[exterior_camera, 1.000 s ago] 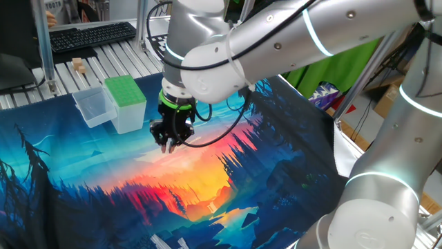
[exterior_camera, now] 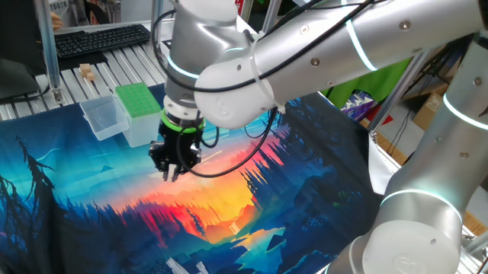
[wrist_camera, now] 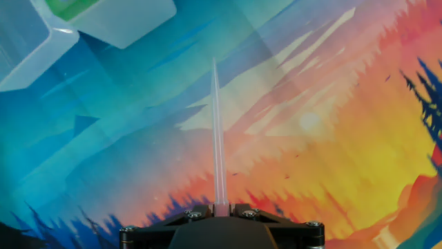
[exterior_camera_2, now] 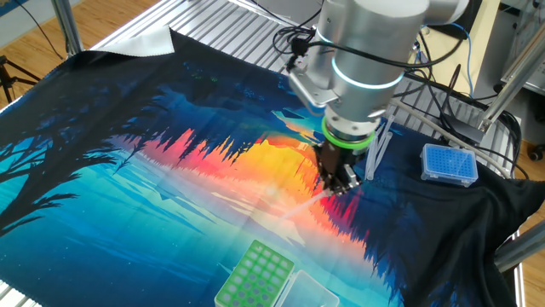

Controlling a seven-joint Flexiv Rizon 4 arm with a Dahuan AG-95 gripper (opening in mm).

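In the wrist view a thin, clear, tapered plastic tip points straight out from my gripper, which is shut on its wide end. Exterior view 2 also shows this clear tip slanting from the gripper over the printed cloth. Exterior view 1 has the gripper in front of the box with a green rack top, apart from it. That box's clear lid stands open beside it. At the wrist view's upper left, the box's translucent wall and part of the lid show.
A blue-topped rack box sits at one end of the cloth, with pale bar-like pieces nearer the arm. A keyboard and a small wooden piece lie beyond the cloth. The cloth's sunset area is mostly clear.
In exterior view 1 my gripper has shifted left and down in the picture over the last second. The green-topped box and its lid have stayed put.
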